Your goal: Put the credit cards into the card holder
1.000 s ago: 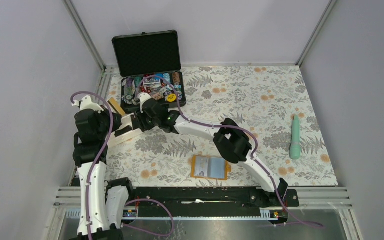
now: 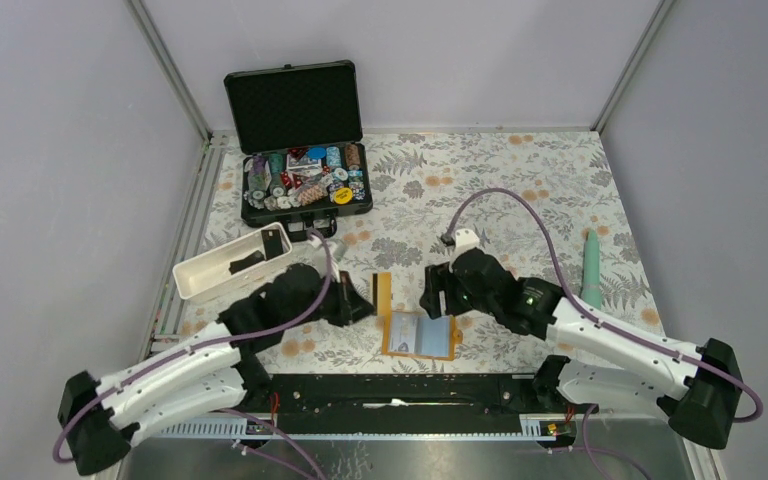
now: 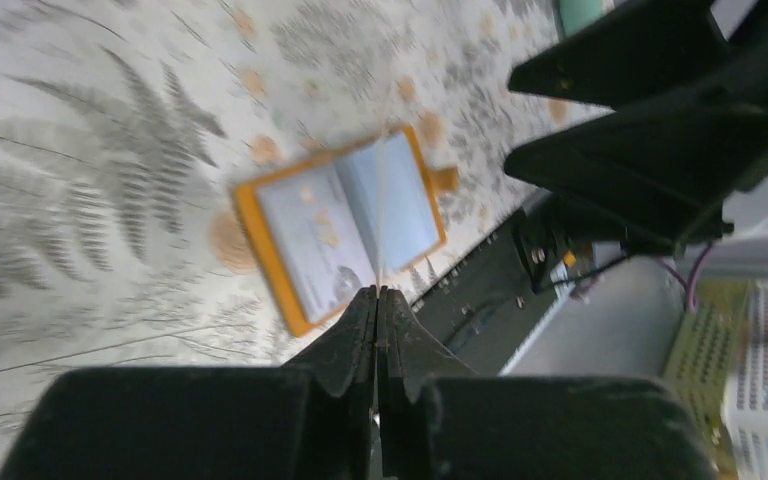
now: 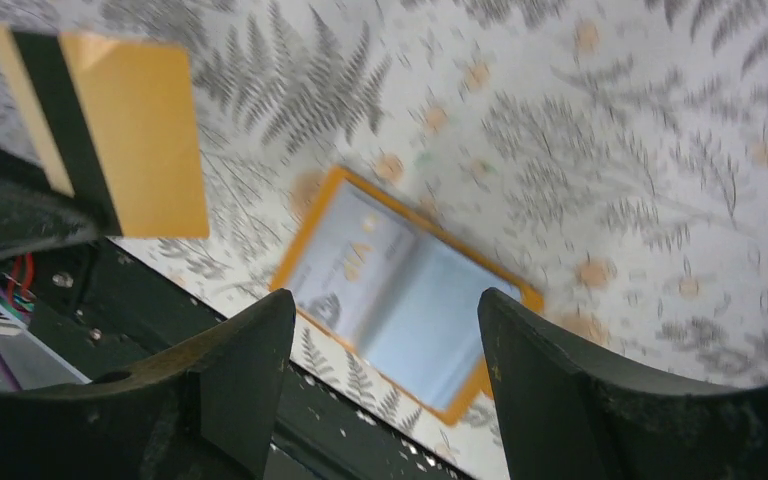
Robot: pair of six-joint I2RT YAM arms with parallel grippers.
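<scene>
An orange-yellow card with a black stripe (image 2: 384, 293) is gripped by my left gripper (image 2: 368, 308). The right wrist view shows that card (image 4: 140, 140) at the upper left, its striped side towards the camera; in the left wrist view it stands edge-on between the shut fingers. The open card holder (image 2: 396, 340), orange-rimmed with pale pockets, lies flat near the table's front edge, below and just right of the card. My right gripper (image 2: 436, 306) stands open above the holder's right half, nothing between its fingers.
The white tray (image 2: 194, 283) at left holds several dark cards (image 2: 247, 262). Behind it is an open black case (image 2: 293, 105) of poker chips. A green cylinder (image 2: 591, 275) lies at the right. Free table lies behind the holder.
Both arms have swung from the white tray to the card holder, moving right and towards the front. The card has travelled along in my left gripper.
</scene>
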